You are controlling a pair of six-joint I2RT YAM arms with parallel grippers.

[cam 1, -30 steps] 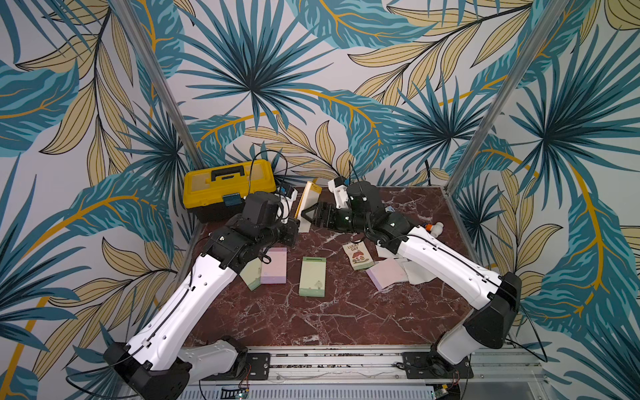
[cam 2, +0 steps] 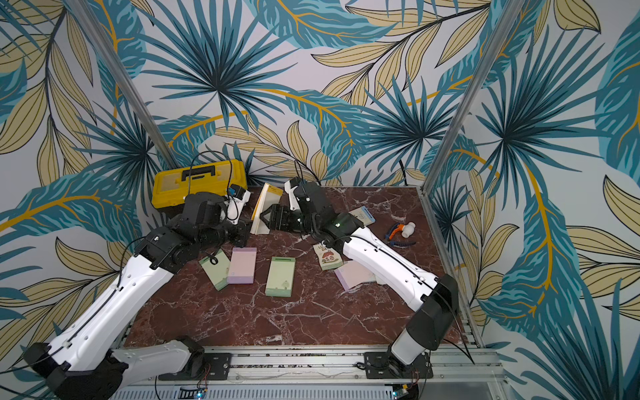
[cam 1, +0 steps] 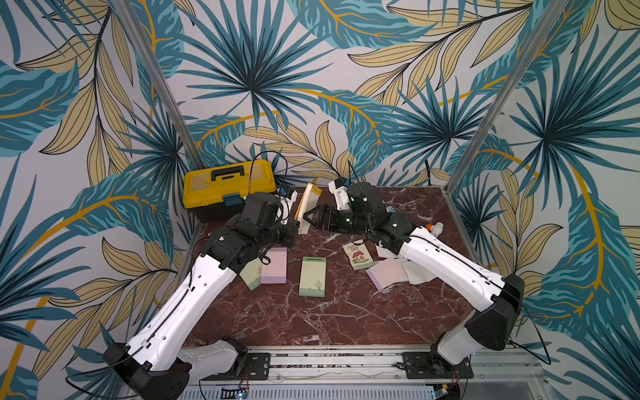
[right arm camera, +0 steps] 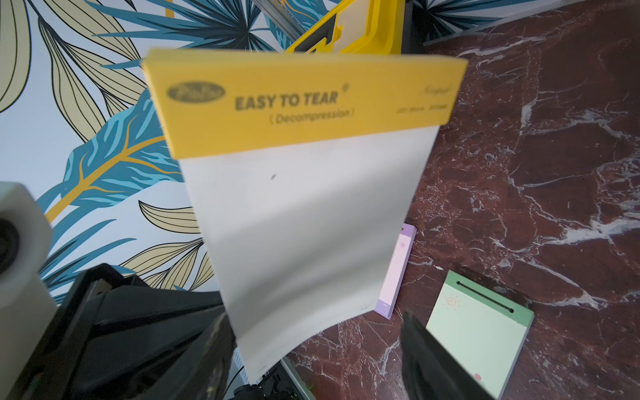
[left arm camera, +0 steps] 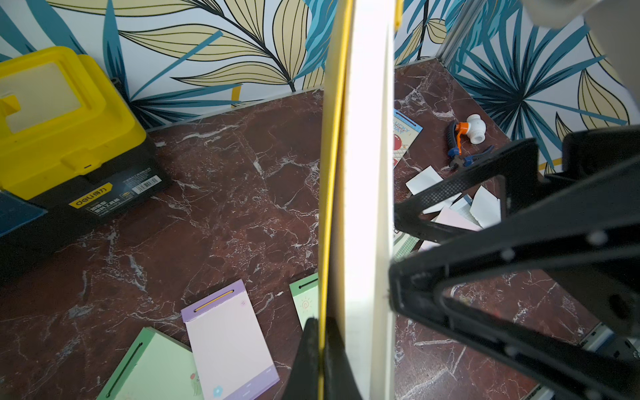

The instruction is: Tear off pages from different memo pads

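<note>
My left gripper is shut on the yellow-topped memo pad [right arm camera: 306, 100], which stands upright in the air. In the left wrist view the pad shows edge-on, its white sheets [left arm camera: 366, 200] parted slightly from one another. My right gripper is open on the pad's other side. One lower corner of the pad's front page [right arm camera: 306, 246] reaches down beside its left finger [right arm camera: 213, 360]; contact cannot be told. On the table lie a green pad [cam 1: 312, 276], a lilac pad [cam 1: 274, 265], another green pad [cam 1: 251, 273] and a "Lucky Day" pad [cam 1: 358, 254].
A yellow toolbox [cam 1: 230, 186] stands at the back left. Loose sheets [left arm camera: 486, 206] and a pink-lilac pad [cam 1: 386, 273] lie at the right, with an orange-and-white item [cam 2: 403, 230] behind them. The front of the table is bare.
My right gripper has shifted slightly around the front page, and the memo pad has tilted or moved a little. The left arm is nearly still.
</note>
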